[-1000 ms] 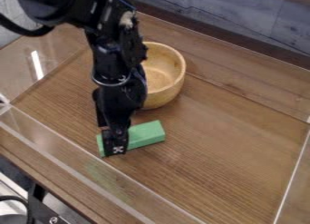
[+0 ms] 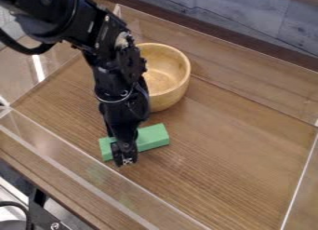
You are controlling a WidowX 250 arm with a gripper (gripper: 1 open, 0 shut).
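Observation:
My gripper (image 2: 122, 148) is low over the table at centre-left, pointing down, open, its fingers at a green rectangular block (image 2: 152, 136) that lies flat on the wooden table. The gripper covers the middle of the block; whether the fingers touch it I cannot tell. Behind the arm sits a tan bowl (image 2: 172, 68), partly hidden by it.
The wooden table (image 2: 236, 150) is clear to the right and in front. A grey panelled wall (image 2: 248, 20) runs along the back. The table's near left edge has cables beyond it.
Over the last second my gripper has shifted slightly and moved down onto the green block. The bowl is unchanged.

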